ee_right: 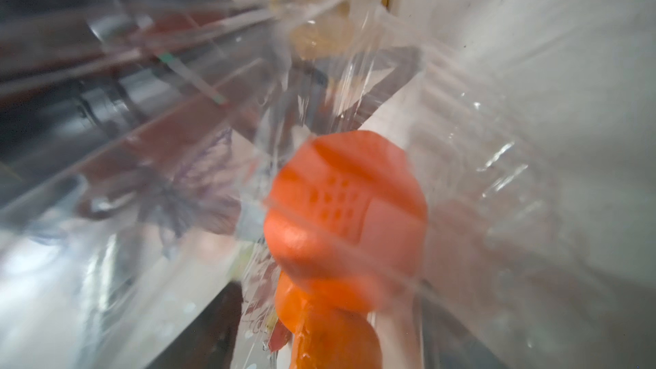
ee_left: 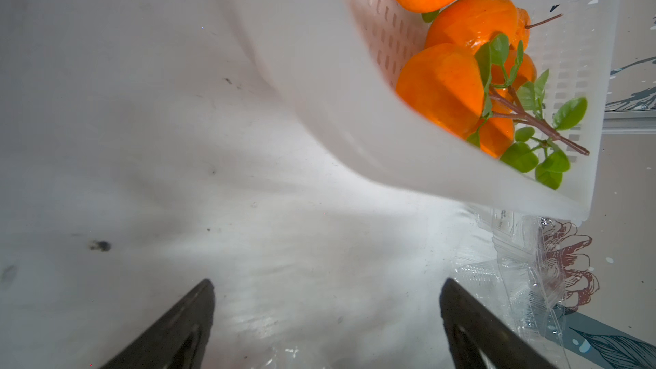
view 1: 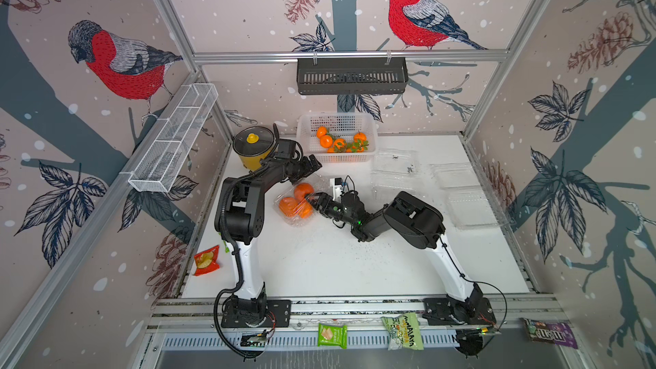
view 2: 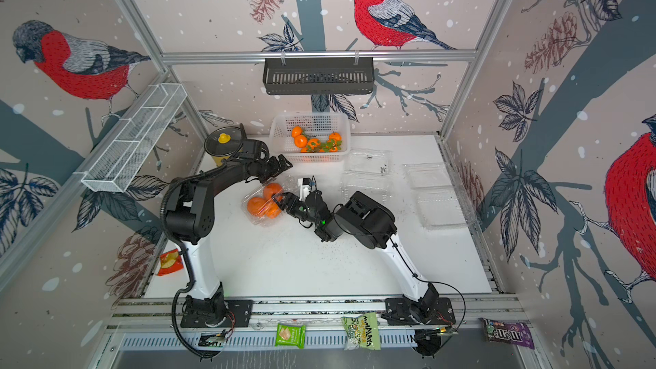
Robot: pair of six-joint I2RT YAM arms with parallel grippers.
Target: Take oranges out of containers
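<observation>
Large oranges (view 1: 287, 207) lie in a clear plastic container (view 1: 295, 220) left of centre on the table. My right gripper is at the container's right side, fingers apart. Its wrist view shows an orange (ee_right: 348, 212) ahead, between the lines of the fingers, seen through blurred clear plastic; whether they touch anything cannot be told. More orange fruit (ee_right: 338, 341) appears below it. Over the table just behind the container, my left gripper stands open and empty. Small oranges (ee_left: 440, 89) with leafy twigs sit inside the white basket (ee_left: 382, 143) at the back.
Empty clear containers (view 1: 395, 162) stand right of the basket, with more clear trays (view 1: 471, 206) at the far right. A yellow pot (view 1: 251, 161) with a dark lid is behind the left arm. The front middle of the table is bare.
</observation>
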